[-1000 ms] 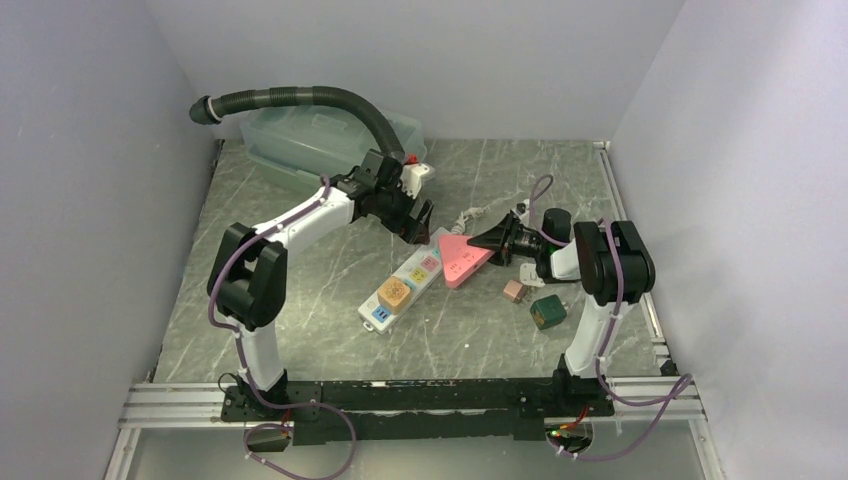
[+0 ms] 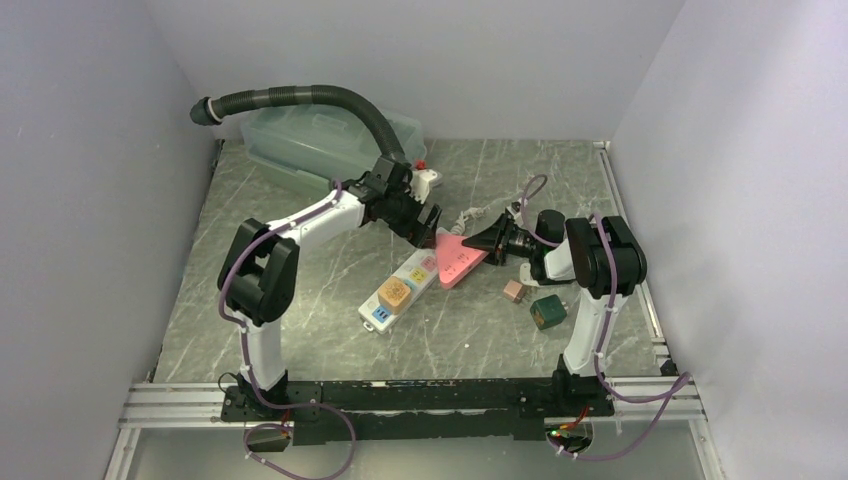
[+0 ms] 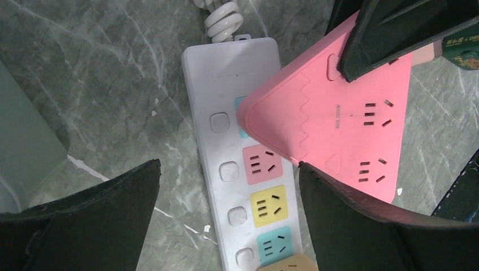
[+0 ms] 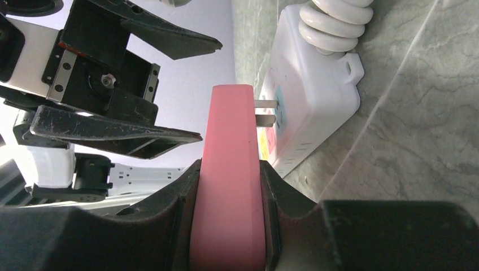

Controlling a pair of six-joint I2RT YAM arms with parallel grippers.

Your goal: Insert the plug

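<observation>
A pink triangular plug (image 3: 344, 118) hangs over the cord end of the white power strip (image 3: 209, 73), with my right gripper shut on it. In the right wrist view its metal prongs (image 4: 265, 120) show between the pink body and the strip's blue socket (image 4: 280, 100); whether the tips have entered cannot be told. In the left wrist view the plug's corner covers most of that socket. My left gripper is open above the strip, its right finger overlapping the plug's lower edge in view; touching or apart cannot be told.
A tan plug (image 2: 394, 293) sits on the strip's near end. A small pinkish cube (image 2: 515, 291) and a dark green block (image 2: 548, 312) lie to the right. A clear bin (image 2: 280, 150) stands at the back left. The front middle table is clear.
Over the last second, my left gripper has shifted slightly right and forward. The right gripper has carried the pink plug a little left, closer over the strip.
</observation>
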